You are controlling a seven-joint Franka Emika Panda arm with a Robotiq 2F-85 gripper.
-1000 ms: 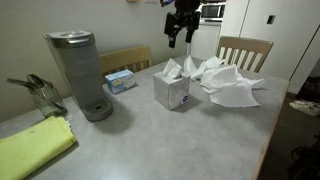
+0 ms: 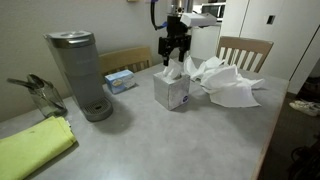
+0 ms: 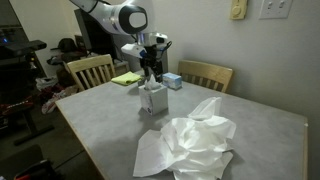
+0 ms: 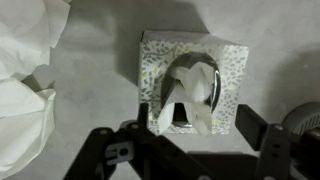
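A patterned tissue box (image 2: 172,92) stands on the grey table, with a white tissue (image 4: 190,95) sticking up through its oval opening. My gripper (image 2: 174,60) is directly above the box, pointing down, its fingertips close to the top of the tissue. In the wrist view the fingers (image 4: 118,146) stand well apart, one on each side of the tissue, so the gripper is partly open. Whether either finger touches the tissue cannot be made out. The second exterior view has the box (image 3: 153,98) under the arm as well.
Crumpled white sheets (image 3: 190,145) spread over the table beside the box. On the other side are a grey coffee machine (image 2: 80,75), a small blue box (image 2: 120,81), a utensil holder (image 2: 45,97) and a yellow cloth (image 2: 35,148). The table's front is bare.
My gripper has come down and slightly left, from well above the tissue box to just over its tissue. The box and the loose sheets have stayed in place.
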